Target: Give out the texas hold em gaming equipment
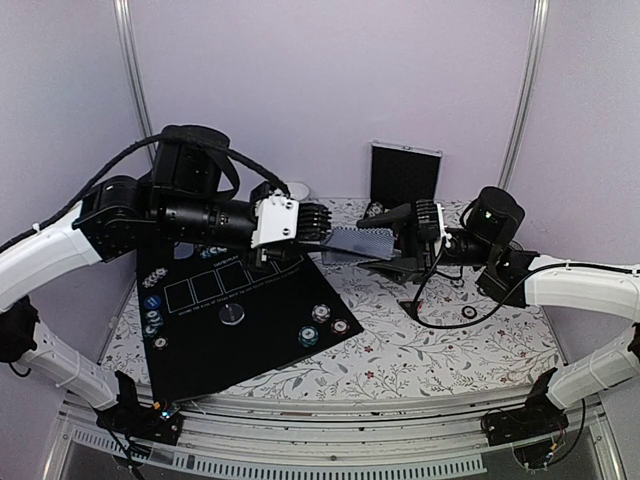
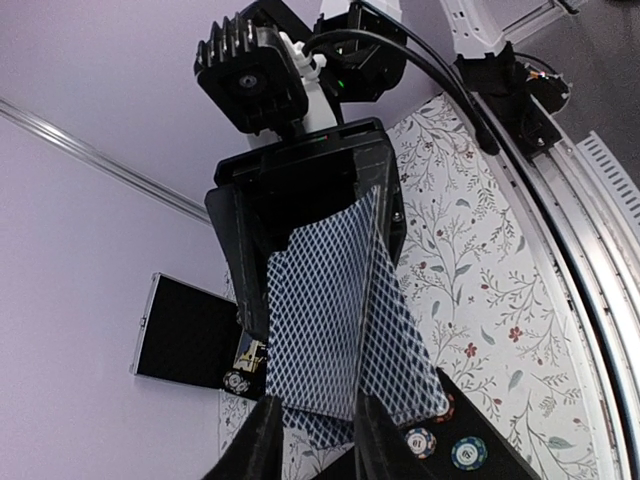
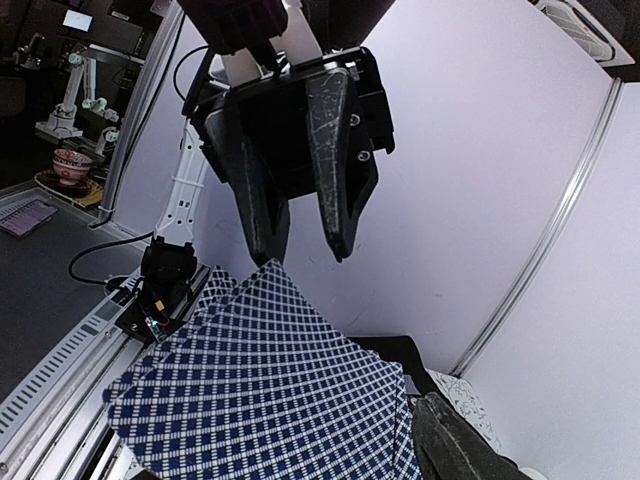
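Note:
Playing cards (image 2: 325, 290) with a blue-and-white checked back hang in the air between the two grippers, fanned a little out of line. In the top view they show as a light patch (image 1: 362, 242). My right gripper (image 1: 372, 240) holds them, its fingers apart; in its wrist view the cards (image 3: 290, 370) hide one of its fingers, and the other finger (image 3: 450, 440) lies along their edge. The left gripper stands open at the cards' other end. One of its fingertips lies close to a card corner, whether touching I cannot tell. Nothing shows clasped between its fingers.
A black poker mat (image 1: 240, 350) lies on the flowered tablecloth, with stacks of chips (image 1: 308, 336) and a round silver disc (image 1: 231, 314) on it. The black case (image 1: 404, 174) stands open at the back. Tablecloth at front right is mostly clear.

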